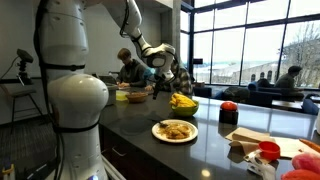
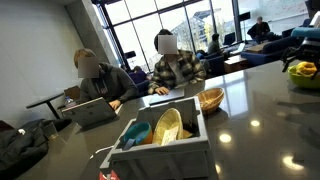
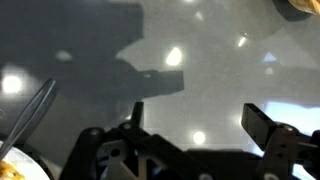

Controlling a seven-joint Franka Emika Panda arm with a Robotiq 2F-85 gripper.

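Observation:
My gripper stands open above the dark, shiny table, with only bare tabletop between its fingers. In exterior view 1 the gripper hangs in the air behind the plate and the green bowl. A white plate of food lies on the table near the arm's base. Part of that plate shows at the lower left of the wrist view, with a dark, thin utensil handle reaching out over it. The green bowl holds something yellow.
A red-topped item, a cutting board and several red items stand to the right. A grey bin and a wicker basket sit elsewhere on the table. Two people sit at the far side with laptops. The mid-table is clear.

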